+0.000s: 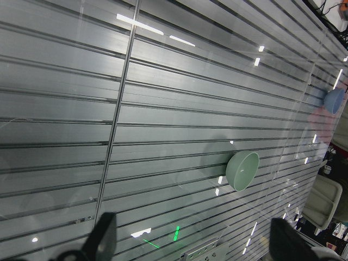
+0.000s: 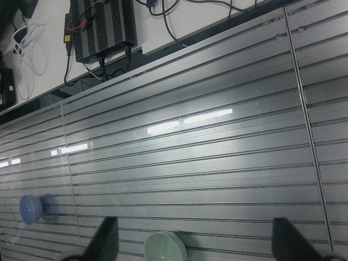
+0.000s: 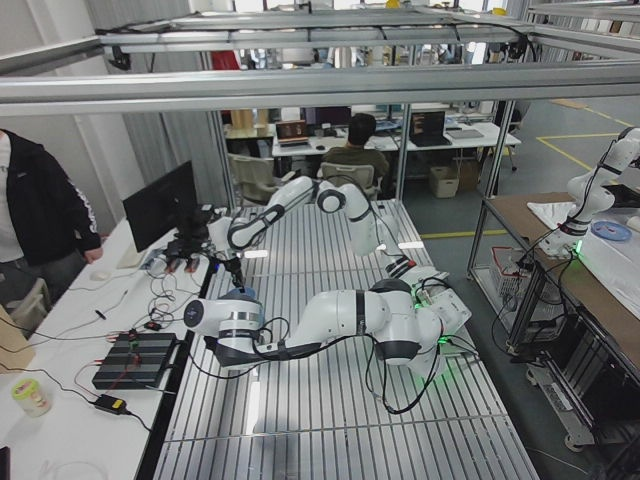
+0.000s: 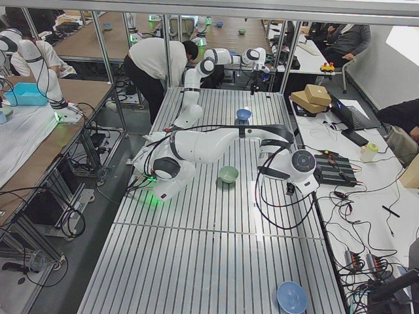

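A green bowl (image 4: 228, 174) sits on the slatted metal table (image 4: 216, 275) between the arms; it also shows in both wrist views (image 1: 242, 171) (image 2: 165, 247). A blue bowl (image 4: 292, 297) lies near one end, and another blue bowl (image 4: 243, 114) near the other; one shows in the left wrist view (image 1: 333, 101), one in the right wrist view (image 2: 31, 209). My left gripper and right gripper are above the table, their fingers apart at the bottom of their views, open with nothing visible between them.
A white desk (image 3: 60, 440) with a monitor (image 3: 160, 205), black power boxes (image 3: 135, 360) and many cables runs beside the table. Metal frame posts surround it. Neighbouring robot stations and seated people are around. Much of the table is bare.
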